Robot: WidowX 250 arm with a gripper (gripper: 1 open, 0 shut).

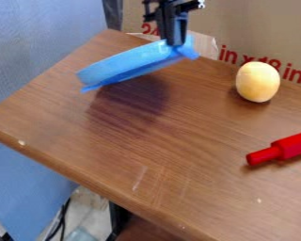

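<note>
My gripper (175, 38) is at the top centre, shut on the rim of a blue oval plate (128, 63). The plate hangs tilted above the wooden table (153, 151), its low side to the left and its shadow below it.
A pale yellow egg-shaped object (258, 82) sits at the back right. A red rolling-pin-like object (281, 148) lies at the right edge. The middle of the table is clear. A cardboard surface with red print stands behind.
</note>
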